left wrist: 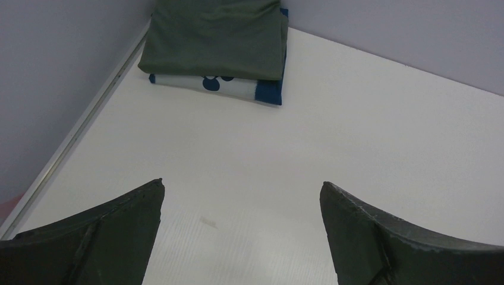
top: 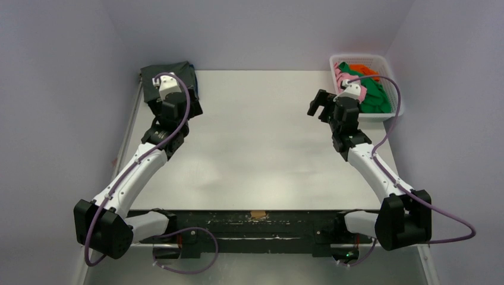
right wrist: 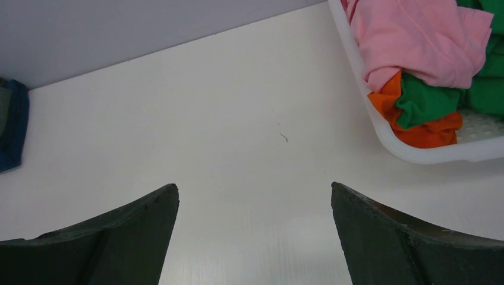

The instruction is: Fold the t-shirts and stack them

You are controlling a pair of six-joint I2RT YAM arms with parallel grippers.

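Observation:
A stack of folded shirts (left wrist: 211,41), dark olive on top with blue and white beneath, lies at the back left. A white basket (right wrist: 410,148) at the back right holds loose pink (right wrist: 419,41), green (right wrist: 487,89) and orange (right wrist: 428,136) clothes. My left gripper is open above the table in front of the stack, which it partly hides in the top view. My right gripper is open over the table just left of the basket's front part, with nothing between its fingers.
The white table (top: 255,142) is bare across its middle and front. Walls border it at the back and sides.

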